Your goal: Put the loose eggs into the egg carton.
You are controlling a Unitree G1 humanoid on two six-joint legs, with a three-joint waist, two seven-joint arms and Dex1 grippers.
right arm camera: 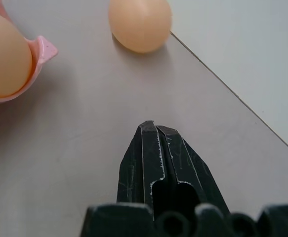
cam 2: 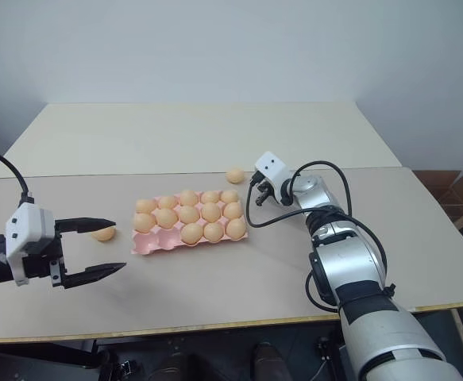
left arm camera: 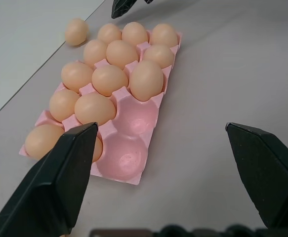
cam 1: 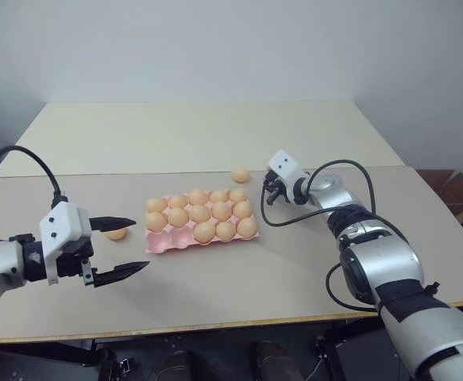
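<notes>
The pink egg carton (cam 1: 158,243) lies mid-table, filled with eggs except for two empty cups (left arm camera: 126,153) at its front left. One loose egg (right arm camera: 140,23) rests behind the carton's right back corner, near the table seam. Another loose egg (cam 2: 102,234) sits left of the carton, beyond the fingers of my left gripper (cam 1: 140,243), which stands wide open with nothing between them. To the right of the carton, my right gripper is shut, its fingertips together and nothing between them; the back loose egg lies ahead of it, clear of the tips.
Bare table (cam 1: 215,294) stretches in front of the carton, and the pale back section is empty. An open cardboard box (cam 1: 445,190) stands off the right edge. A black cable (cam 1: 291,218) loops beside the right arm, close to the carton's right end.
</notes>
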